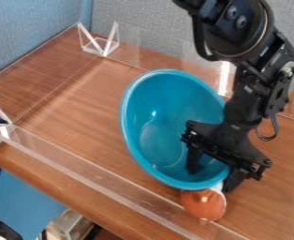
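A turquoise bowl [156, 112] is tilted on the wooden table, right of centre. The black gripper [216, 159] is at the bowl's lower right, its fingers reaching over the rim into the bowl. Whether it grips the rim is hard to tell. An orange, rounded object with a white part [202, 205] lies just below the bowl, partly hidden by it and the gripper.
The wooden table [65, 103] is clear to the left. Clear plastic walls and corner brackets [97, 41] edge it. A blue floor area and some clutter are at the lower left. A grey padded wall stands behind.
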